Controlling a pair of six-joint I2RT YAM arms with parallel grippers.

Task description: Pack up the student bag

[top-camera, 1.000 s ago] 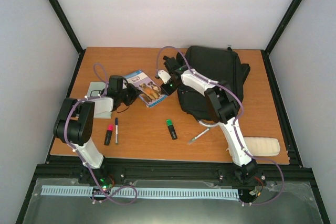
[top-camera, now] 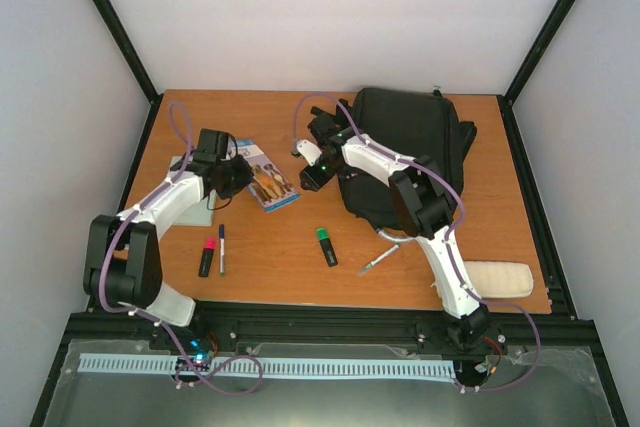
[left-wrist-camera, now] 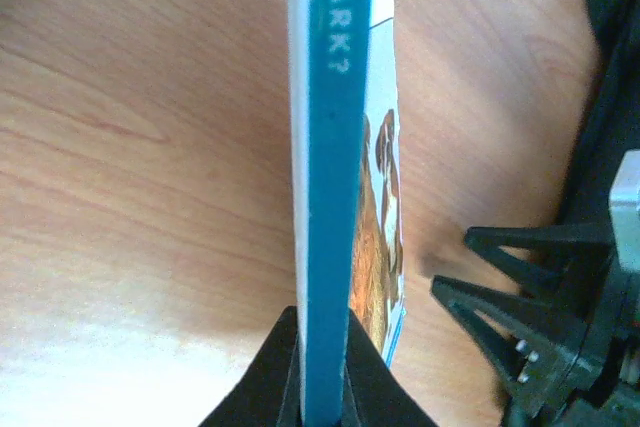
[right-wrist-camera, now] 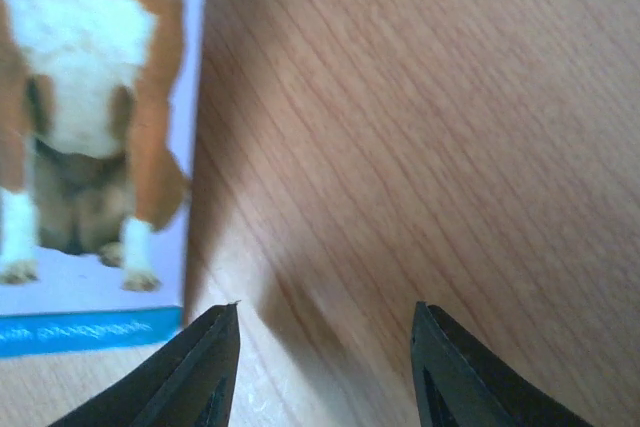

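A thin picture book with dogs on its cover is pinched along its blue spine by my left gripper, which is shut on it. To the right of the book's edge, my right gripper stands open above bare wood. Its fingers are spread wide with nothing between them. The black student bag lies at the back right of the table, partly covered by the right arm. Whether the bag's mouth is open I cannot tell.
A pale green notebook lies partly under the left arm. Near the front are a red-capped marker, a pen, a green-capped marker and a thin white pen. A cream pouch rests front right.
The left arm has shifted left with the book, drawing it away from the right gripper. The right gripper's fingers, formerly at the book's corner, are now clear of it.
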